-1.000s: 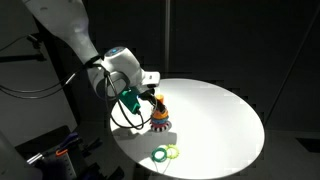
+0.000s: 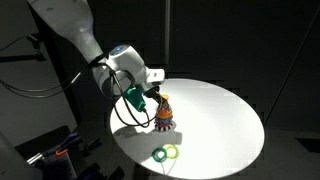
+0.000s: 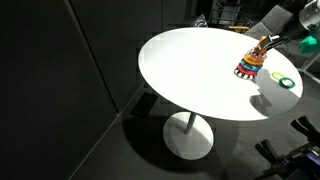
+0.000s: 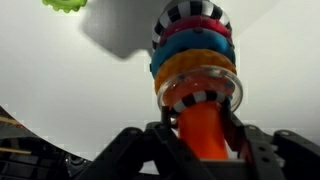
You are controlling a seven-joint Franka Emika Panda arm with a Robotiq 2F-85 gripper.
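Observation:
On the white round table (image 2: 215, 120) stands a ring-stacking toy (image 2: 164, 118), banded in several colours with black-and-white checks. My gripper is over its top, shut on the orange top piece (image 4: 204, 136), which lies between the dark fingers in the wrist view. Below that piece, the wrist view shows a pale see-through rim (image 4: 166, 88), then orange, blue (image 4: 172, 45), red and checked layers. In exterior view 2 the toy (image 3: 247, 66) is near the table's right side, with the gripper (image 3: 263, 45) at its top. Whether the piece has parted from the stack I cannot tell.
A dark green ring (image 2: 159, 155) and a yellow-green ring (image 2: 172, 151) lie flat near the front table edge, apart from the toy. The right half of the table in exterior view 1 is bare.
The arm has shifted slightly to the right with the toy. The toy's upper part looks a little different in outline; the two loose rings have not moved.

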